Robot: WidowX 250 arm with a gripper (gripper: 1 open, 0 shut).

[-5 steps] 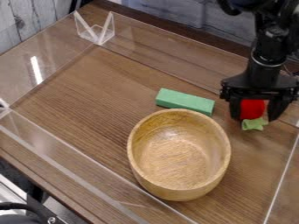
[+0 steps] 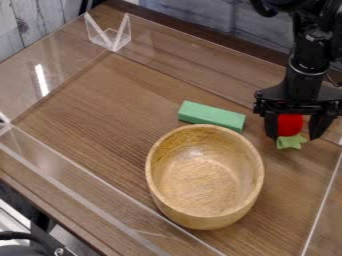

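My black gripper (image 2: pixel 293 105) is at the right, pointing down over a red object (image 2: pixel 289 124) with a green leafy part (image 2: pixel 291 143) below it, perhaps a strawberry-like toy. The fingers sit around or just above the red object; whether they grip it is unclear.
A green block (image 2: pixel 211 116) lies left of the gripper. A large wooden bowl (image 2: pixel 203 214) fills the lower middle. A clear plastic V-shaped item (image 2: pixel 104 32) stands at the back left. The wooden table (image 2: pixel 67 130) is clear on the left.
The gripper has shifted slightly to the right over the red object. The other things look unmoved.
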